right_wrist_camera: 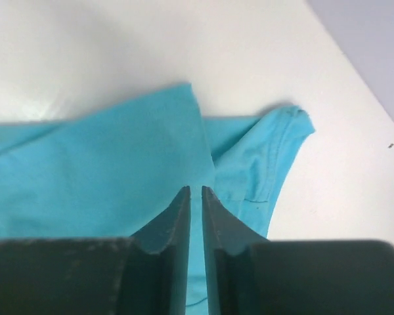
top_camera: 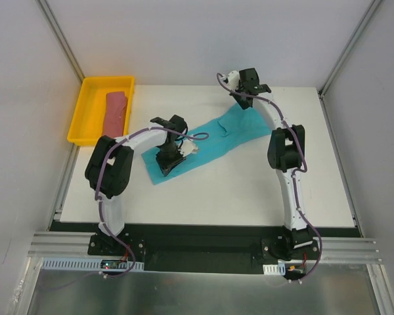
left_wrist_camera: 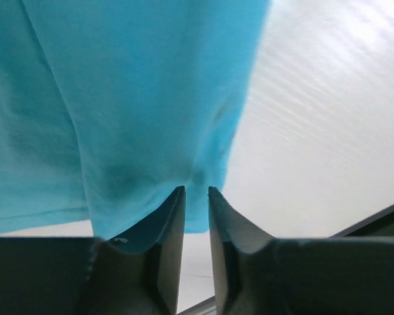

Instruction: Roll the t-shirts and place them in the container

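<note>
A turquoise t-shirt, folded into a long strip, lies slantwise across the white table, its left end nearer the front. Over that left end hangs my left gripper; its fingertips are a narrow gap apart at the shirt's edge. At the far right end is my right gripper, whose fingertips also stand slightly apart above the fabric. No cloth clearly shows pinched in either one. A sleeve-like fold sticks out on the right, and the arms hide parts of both ends.
A yellow bin at the back left holds a folded reddish cloth. Bare white table shows in front of the shirt and behind it. Grey walls bound both sides.
</note>
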